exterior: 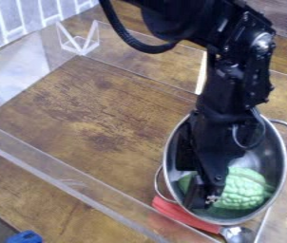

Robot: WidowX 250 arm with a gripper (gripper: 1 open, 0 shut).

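My black gripper [207, 186] reaches down into a steel pot [271, 144] at the right of the clear-walled box, its fingertips beside a pale green, bumpy object [242, 187] lying in the pot's bottom. The gripper is open; the arm hides part of the pot and of the green object. A spoon with a red handle [181, 214] lies along the pot's front side, partly under its edge.
The clear box walls [70, 176] surround a bare wooden floor [83, 114], free at the left and middle. A blue item [23, 237] sits outside at the bottom left. A clear V-shaped piece stands at the top left.
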